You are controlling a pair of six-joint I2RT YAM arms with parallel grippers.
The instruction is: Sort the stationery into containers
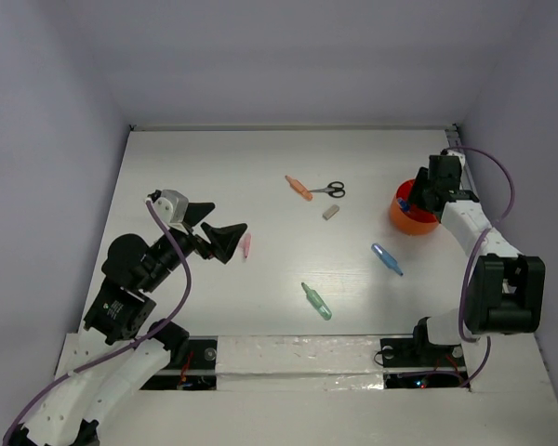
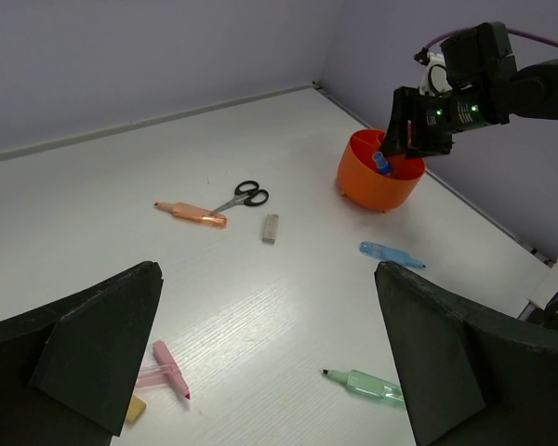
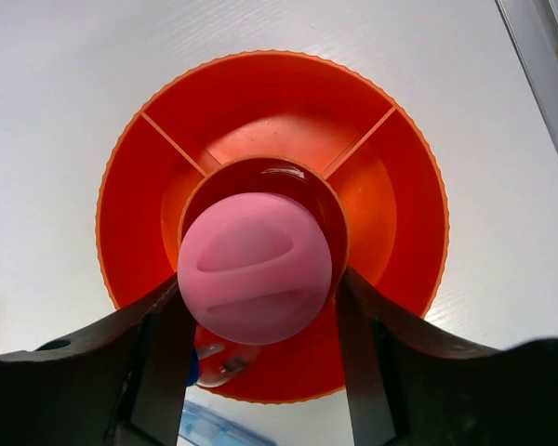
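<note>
An orange round organiser (image 1: 405, 214) with dividers and a central cup stands at the table's right, holding a blue item (image 2: 382, 162). My right gripper (image 1: 422, 190) is shut on a pink cylindrical object (image 3: 253, 265), held over the central cup. My left gripper (image 1: 214, 232) hangs open at the left. On the table lie an orange highlighter (image 1: 298, 186), scissors (image 1: 336, 190), a grey eraser (image 1: 331, 212), a blue highlighter (image 1: 387, 259), a green highlighter (image 1: 316, 301), a pink highlighter (image 2: 171, 370) and a small yellow block (image 2: 135, 409).
The white table (image 1: 260, 158) has an orange highlighter, scissors and an eraser lying across its back and middle. Walls enclose it at the back and sides; the right wall is close behind the organiser and right arm.
</note>
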